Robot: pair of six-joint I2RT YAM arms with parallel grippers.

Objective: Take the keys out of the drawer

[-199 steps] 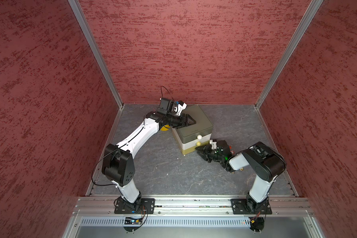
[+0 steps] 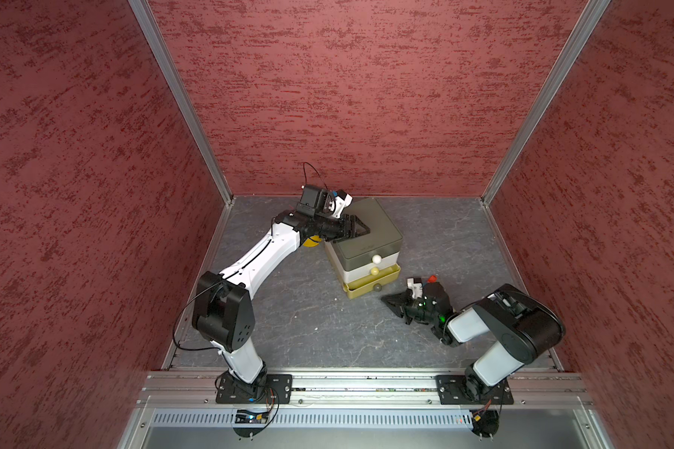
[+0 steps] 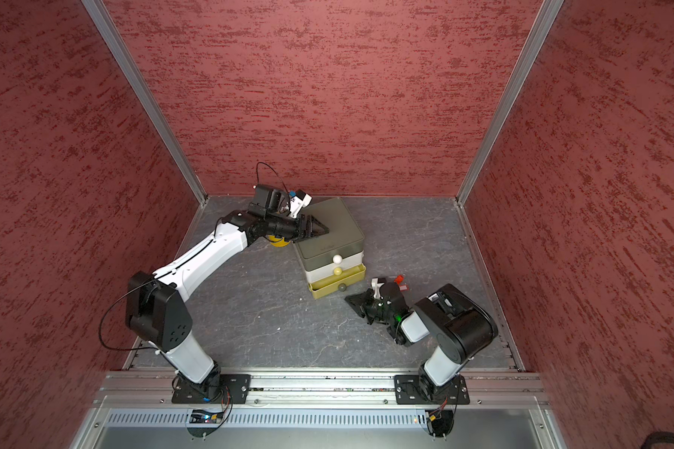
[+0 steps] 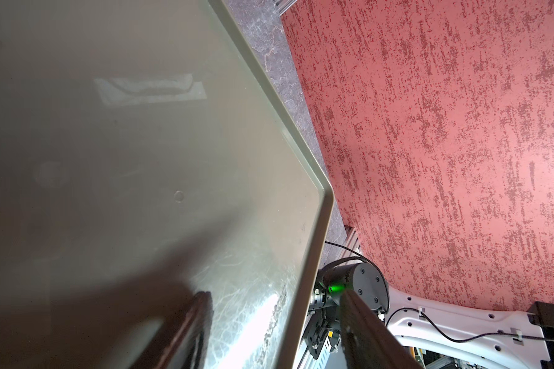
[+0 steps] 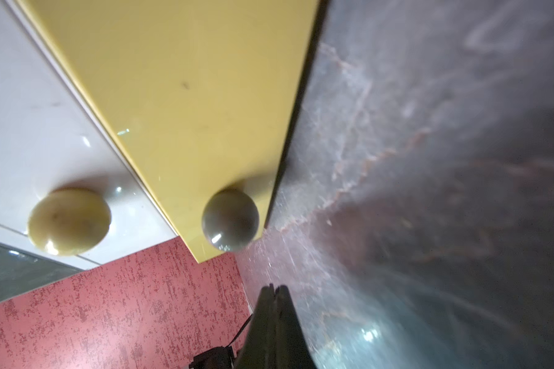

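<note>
A three-tier drawer unit with an olive top [image 2: 382,228], a white middle and a yellow bottom drawer [image 3: 325,288] stands mid-table; the yellow drawer is pulled partly out. My left gripper [image 2: 355,228] rests at the olive top, fingers apart with nothing seen between them. My right gripper is shut, empty, just in front of the drawer's grey knob [image 5: 229,218]. The white drawer's yellow knob [image 5: 69,221] sits above it. I cannot make out keys.
A red object [image 3: 398,280] lies behind my right gripper. A yellow object [image 2: 310,242] is partly hidden under the left arm. The table's left front is clear.
The yellow drawer has come outward, and my right gripper has moved toward the front right, away from its knob. The left arm looks unchanged.
</note>
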